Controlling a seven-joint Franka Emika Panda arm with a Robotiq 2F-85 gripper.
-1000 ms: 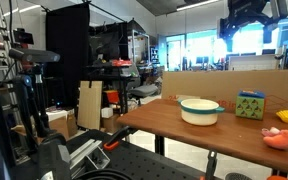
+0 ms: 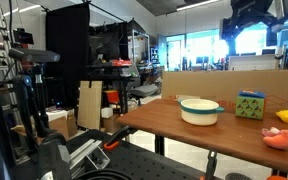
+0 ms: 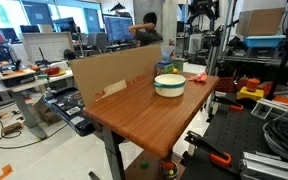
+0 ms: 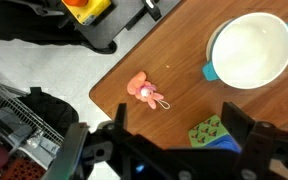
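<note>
My gripper hangs high above the table, its fingers wide apart and nothing between them; in exterior view 1 it shows at the top right. Below it, a small pink toy (image 4: 145,89) lies near the table edge. A white bowl (image 4: 252,51) with teal handles stands to its right in the wrist view and looks empty. The green and blue block (image 4: 208,131) is partly hidden by a finger at the lower right. In exterior view 1 this block (image 2: 250,105) stands behind the pink toy (image 2: 278,138).
A yellow item (image 2: 286,116) sits at the table's right side. Along the back runs a brown board (image 2: 199,84). The long near part of the wooden table (image 3: 149,124) is bare in exterior view 2.
The arm at the top right has shifted only slightly. The bowl, block and pink toy stay where they were.
</note>
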